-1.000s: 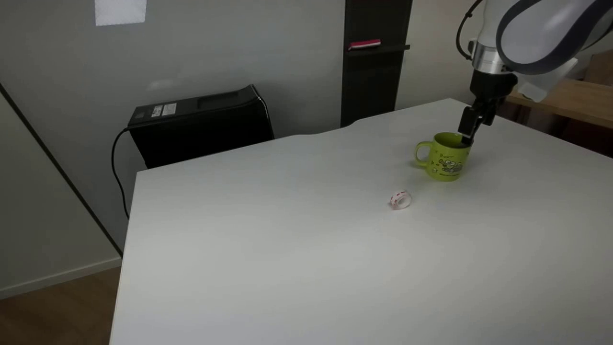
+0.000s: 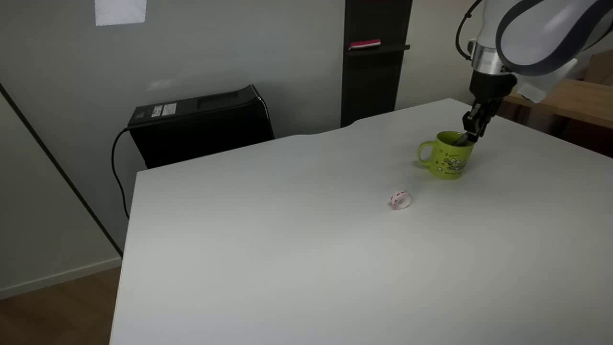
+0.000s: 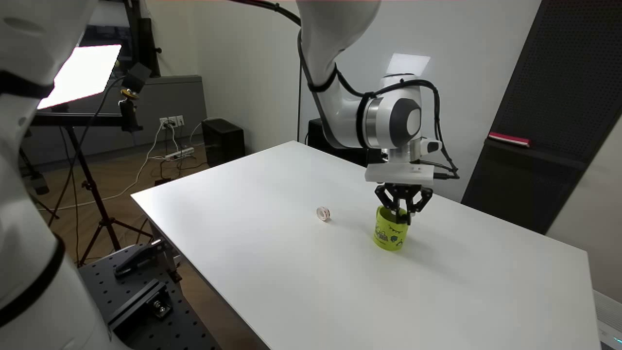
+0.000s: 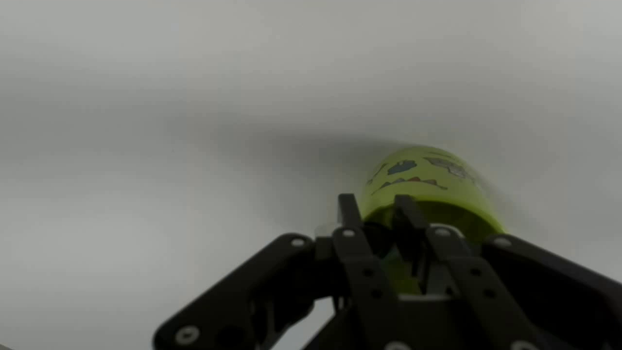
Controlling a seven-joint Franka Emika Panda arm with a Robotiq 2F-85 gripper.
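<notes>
A lime-green mug [image 2: 451, 160] with cartoon prints stands on the white table, its handle toward the left in exterior view 1. My gripper [image 2: 470, 137] comes down from above at the side of the mug away from that handle. In the wrist view the gripper is shut on a slim, pen-like object standing in the mug. Part of the mug [image 4: 423, 175] and most of its inside are hidden by the black fingers [image 4: 350, 213]. Exterior view 2 shows the mug [image 3: 388, 236] directly below the gripper [image 3: 402, 218].
A small white-and-red tape roll [image 2: 401, 200] lies on the table [image 2: 258, 247] near the mug. Elsewhere the tabletop is clear. A black box-like appliance [image 2: 201, 120] stands beyond the table's far edge.
The mug has shifted slightly right and up in exterior view 1. At its rim, the fingers have changed position a little. The tape roll has stayed put.
</notes>
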